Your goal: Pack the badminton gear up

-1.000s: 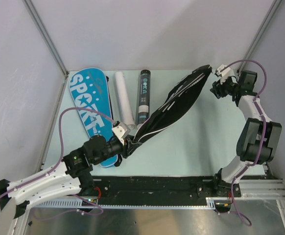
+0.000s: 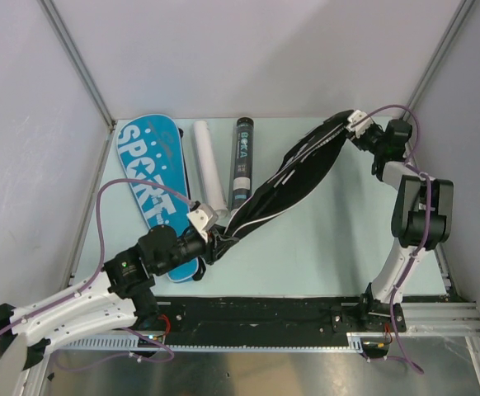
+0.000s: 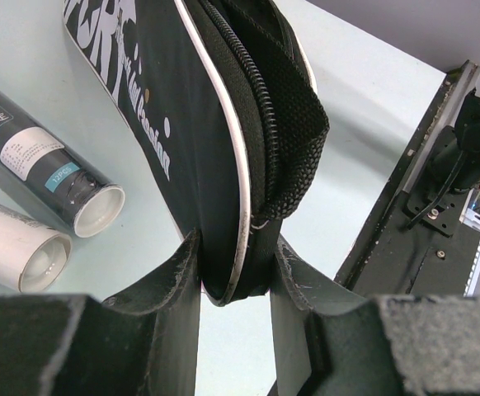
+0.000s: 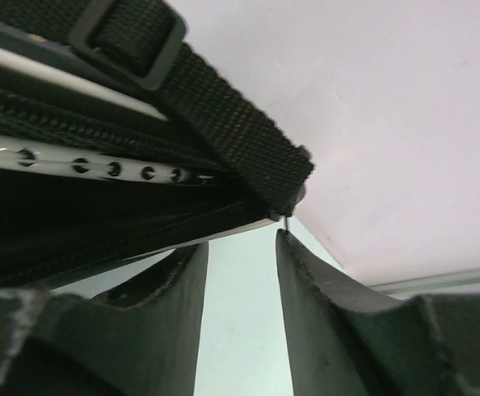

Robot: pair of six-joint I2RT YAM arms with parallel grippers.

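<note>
A long black racket bag (image 2: 302, 177) with white trim lies diagonally across the table. My left gripper (image 2: 220, 239) is shut on its near end; in the left wrist view that zippered end of the bag (image 3: 223, 165) sits between the fingers. At the far right end of the bag is my right gripper (image 2: 354, 130). The right wrist view shows the bag's black strap (image 4: 232, 124) just beyond the right fingertips (image 4: 283, 243). Those fingers stand apart, with white table showing between them, and the bag's edge passes close by their tips.
A blue bag marked SPORT (image 2: 153, 177) lies at the left. Beside it are a white tube (image 2: 209, 165) and a dark BOKA tube (image 2: 242, 161). The right front of the table (image 2: 331, 247) is clear.
My right gripper has moved left to the bag's far end, where a gap showed earlier. The left gripper and the bag look unmoved.
</note>
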